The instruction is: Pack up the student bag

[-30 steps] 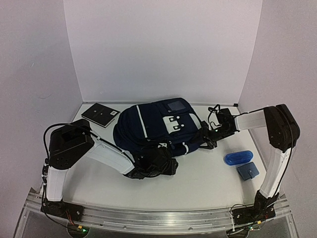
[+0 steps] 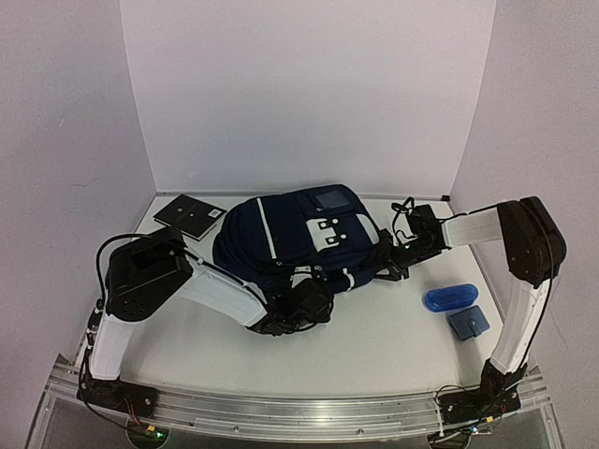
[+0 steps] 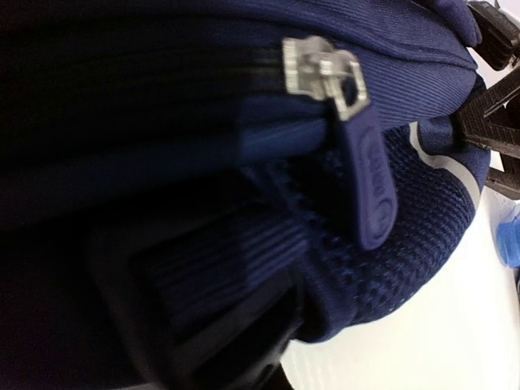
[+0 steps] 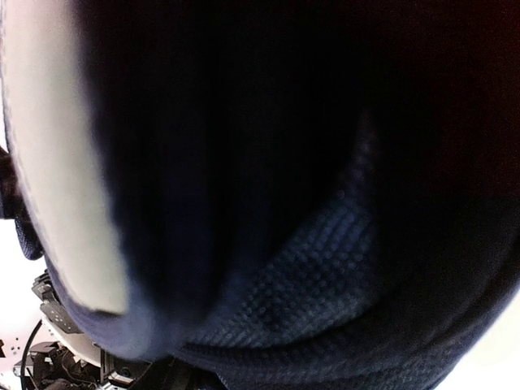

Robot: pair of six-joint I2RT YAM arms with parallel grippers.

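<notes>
A navy bag [image 2: 290, 229] with pale trim lies on its side across the back of the table. In the left wrist view a metal zipper slider [image 3: 313, 69] with a navy pull tab [image 3: 370, 179] hangs by the zip, above a mesh side pocket [image 3: 390, 252]. My left gripper [image 2: 309, 288] is at the bag's front edge; its fingers are hidden or blurred. At the bag's right end, my right gripper [image 2: 386, 262] touches the fabric, dark fingers [image 3: 487, 122] against it. Cloth fills the right wrist view, so its grip is unclear.
A dark flat notebook [image 2: 189, 216] lies at the back left. On the right are a blue case [image 2: 451, 297] and, just in front of it, a small grey-blue pouch [image 2: 468, 323]. The front middle of the table is clear.
My left arm has shifted slightly right and toward the back over the last second, its gripper staying by the bag's front edge. The right arm and the bag look almost unchanged.
</notes>
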